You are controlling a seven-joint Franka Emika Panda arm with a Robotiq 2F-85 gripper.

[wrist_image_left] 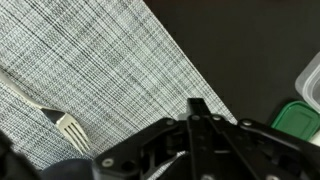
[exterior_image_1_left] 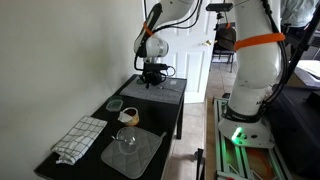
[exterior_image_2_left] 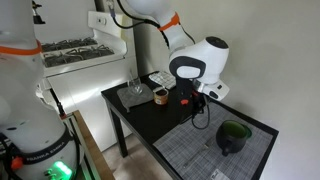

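My gripper points down over the woven grey mat, its fingertips together and nothing showing between them. In exterior view 2 the gripper (exterior_image_2_left: 198, 113) hangs above the mat's edge, clear of the dark green pot (exterior_image_2_left: 234, 133) that stands on the mat to its right. A silver fork (wrist_image_left: 66, 124) lies on the mat at the left of the wrist view, apart from my fingers. Exterior view 1 has the gripper (exterior_image_1_left: 150, 78) at the far end of the table; the pot is hard to make out there.
Toward the table's other end are a teal container (exterior_image_1_left: 114, 104), a wicker-coloured cup (exterior_image_1_left: 129, 116), a clear glass bowl (exterior_image_1_left: 126, 135), a grey tray (exterior_image_1_left: 133, 155) and a checked cloth (exterior_image_1_left: 80, 140). Bare black tabletop (exterior_image_2_left: 160, 120) lies between them and the mat.
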